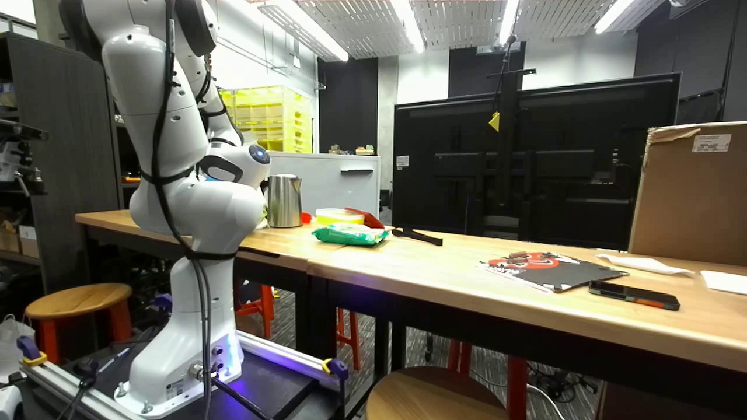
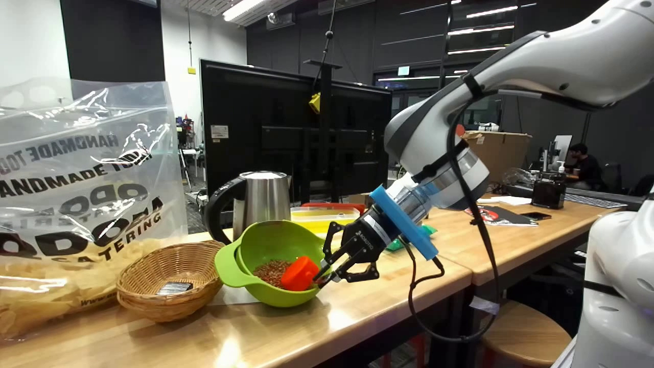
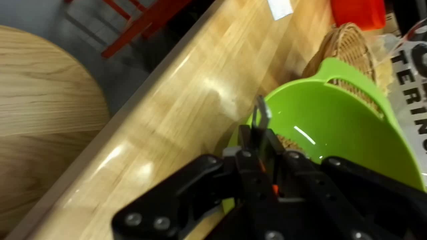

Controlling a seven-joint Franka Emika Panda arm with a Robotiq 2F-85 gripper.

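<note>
A green bowl with side handles holds brown grains. Inside it, tilted over the grains, is a red cup. My gripper reaches in over the bowl's near right rim and is shut at the cup's edge. From the wrist, the gripper's fingers stand close together at the side of the green bowl. Only slivers of red show between the black linkages there, with most of the cup hidden. A few grains are visible beyond the fingers.
A wicker basket sits left of the bowl, with a large plastic bag beyond it. Behind the bowl stands a steel kettle. Bare wood lies along the table's front edge.
</note>
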